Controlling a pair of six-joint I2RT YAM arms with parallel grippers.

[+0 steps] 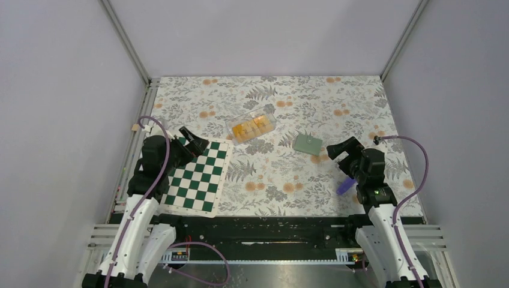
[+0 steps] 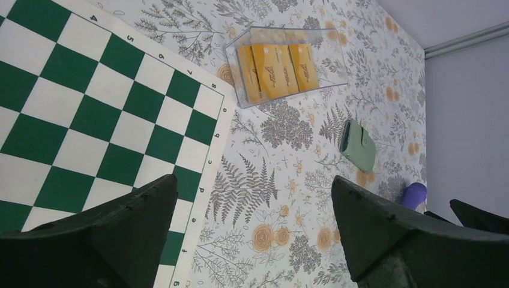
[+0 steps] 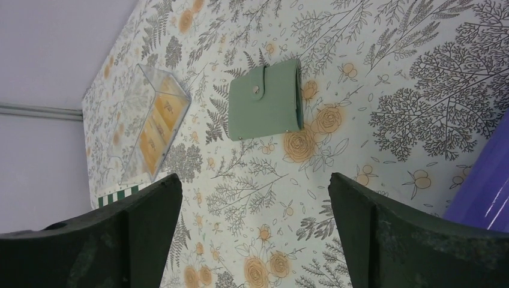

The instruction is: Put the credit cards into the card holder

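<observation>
Several yellow cards (image 1: 245, 130) (image 2: 273, 69) (image 3: 157, 126) lie in a clear plastic box at the back centre of the table. A closed sage-green card holder (image 1: 308, 144) (image 2: 357, 147) (image 3: 264, 99) with a snap flap lies flat to its right. My left gripper (image 1: 194, 142) hangs open above the checkered mat, empty, left of and nearer than the box. My right gripper (image 1: 341, 153) is open and empty, to the right of the card holder and over the patterned table.
A green-and-white checkered mat (image 1: 195, 195) covers the left of the table. A purple object (image 1: 343, 186) (image 3: 483, 183) lies below my right gripper, partly hidden. The patterned table (image 1: 270, 186) is clear at the front centre. Walls border the back and sides.
</observation>
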